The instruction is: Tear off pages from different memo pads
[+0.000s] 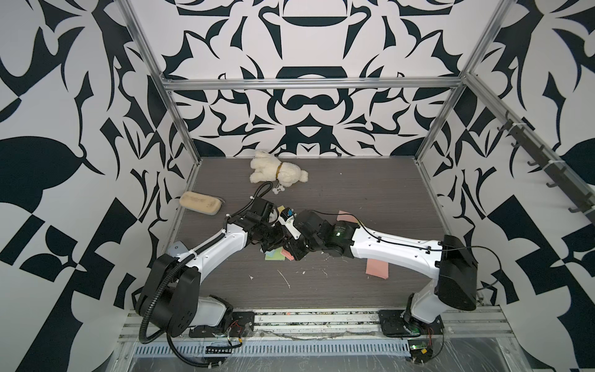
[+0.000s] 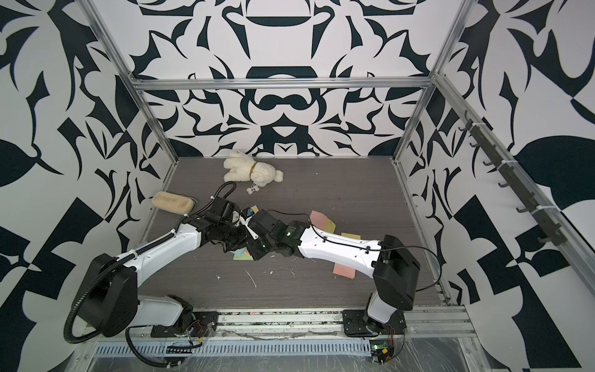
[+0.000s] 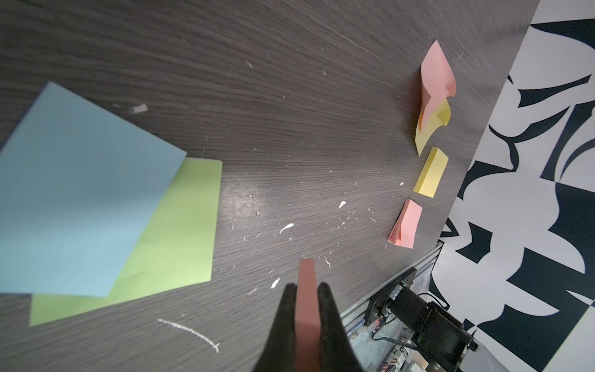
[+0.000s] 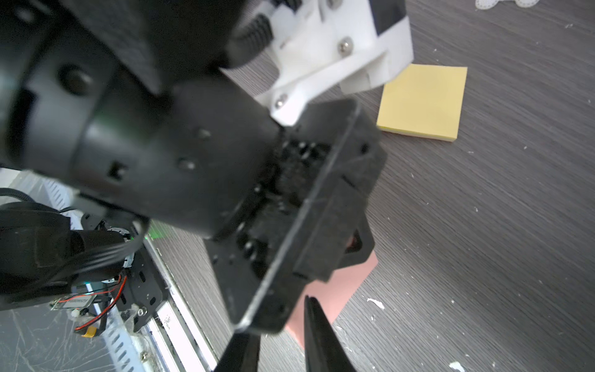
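Note:
Between the fingers of my left gripper, shut, runs a pink sheet [image 3: 307, 319], seen narrow in the left wrist view. In the right wrist view the same pink sheet [image 4: 337, 291] shows below the left gripper's body. My right gripper stands open close by, its fingertips around the sheet's lower part; contact cannot be told. A blue square [image 3: 74, 198] overlaps a green square [image 3: 186, 229] on the table. A yellow pad [image 4: 424, 102] lies behind the grippers. At the right are a yellow pad [image 3: 430, 172] and a pink pad [image 3: 407, 223].
Loose curled pink [image 3: 435, 80] and yellow [image 3: 432, 124] sheets lie beyond the right-hand pads. A white plush dog [image 1: 275, 170] rests at the back and a tan oblong object [image 1: 200, 202] at the left. The back right of the table is otherwise clear.

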